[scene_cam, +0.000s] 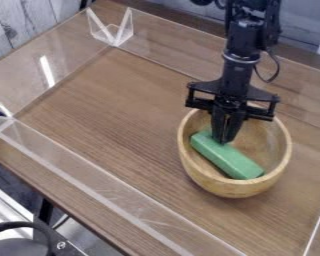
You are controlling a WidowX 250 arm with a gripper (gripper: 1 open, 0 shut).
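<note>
My black gripper (227,128) reaches down into a wooden bowl (267,170) on the right of the table. Its tips are at the upper end of a green block (230,158) that lies slanted in the bowl. The fingertips are small and dark here; the fingers look shut on that end of the block, though the contact is hard to make out.
The wooden table (103,100) is clear to the left and in front of the bowl. A small clear plastic V-shaped piece (112,30) sits at the back left. Black cables and a dark round object are at the lower left edge.
</note>
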